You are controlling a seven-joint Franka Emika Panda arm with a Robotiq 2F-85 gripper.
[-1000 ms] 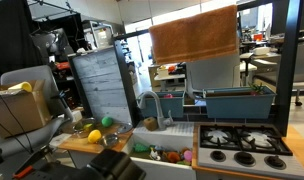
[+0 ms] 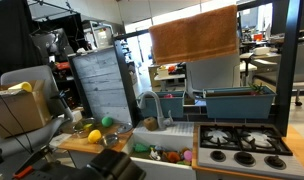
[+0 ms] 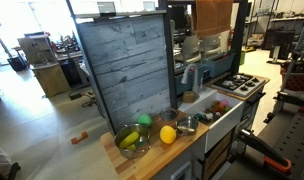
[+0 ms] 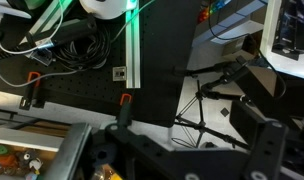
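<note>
My gripper appears at the bottom of the wrist view, its two dark fingers standing apart with nothing seen between them. It hangs over a dark surface with cables, away from the counter objects. On the wooden counter (image 3: 170, 152) a metal pot (image 3: 139, 151) holds yellow items. Beside it are a green ball (image 3: 144, 122), a yellow-orange ball (image 3: 168, 134) and a small metal bowl (image 3: 187, 125). Several colourful items (image 2: 172, 155) lie in the white sink (image 2: 142, 147). Part of the black arm (image 2: 102, 166) shows in the foreground.
A stove (image 2: 244, 147) with black grates stands right of the sink. Behind are a faucet (image 2: 155, 104), a blue bin (image 2: 227, 107) and a grey plank wall (image 3: 130, 70). An orange towel (image 2: 194, 36) hangs above. Coiled cables (image 4: 87, 48) lie below the gripper.
</note>
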